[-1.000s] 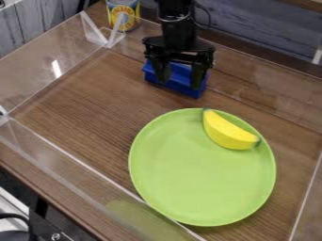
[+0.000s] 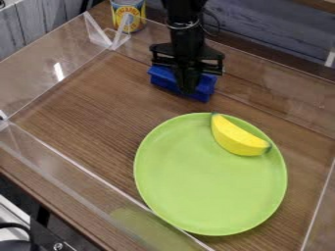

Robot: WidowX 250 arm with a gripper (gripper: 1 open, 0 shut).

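Observation:
My black gripper [image 2: 186,59] hangs at the top centre over a blue block [image 2: 199,88], partly hiding it; its fingers are low at the block, and it looks shut, though what lies between the fingertips is hard to see. A yellow banana [image 2: 238,134] rests on the right part of a large green plate [image 2: 197,196] in front of the block.
A can [image 2: 127,15] stands at the back left near the clear side wall. The wooden table [image 2: 92,127] is bare to the left of the plate and to the right of the block.
The gripper has shifted slightly at the blue block, its fingers looking closer together. The banana and plate have not moved.

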